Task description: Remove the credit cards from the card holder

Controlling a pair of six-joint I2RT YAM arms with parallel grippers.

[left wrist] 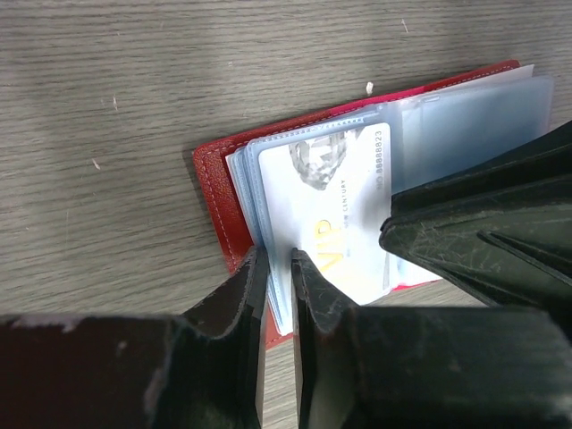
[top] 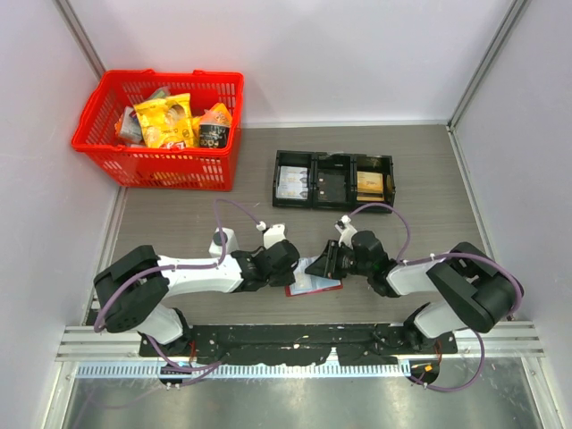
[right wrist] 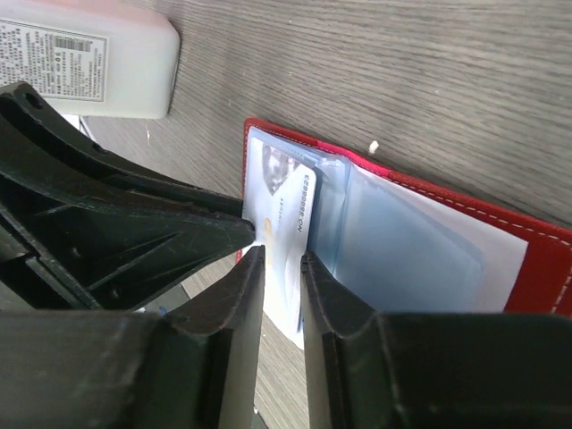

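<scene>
The red card holder lies open on the table at the front centre, with clear sleeves and a white VIP card in the foremost one. In the left wrist view my left gripper has its fingertips close together at the card's left edge, slightly parted. My right gripper is at the same card from the other side, fingertips part open around its edge in the right wrist view. Whether either fingertip pair grips the card is unclear.
A black divided tray stands behind, a red basket of snack bags at the back left. A white bottle stands beside the holder on the left. Bare table lies to the right.
</scene>
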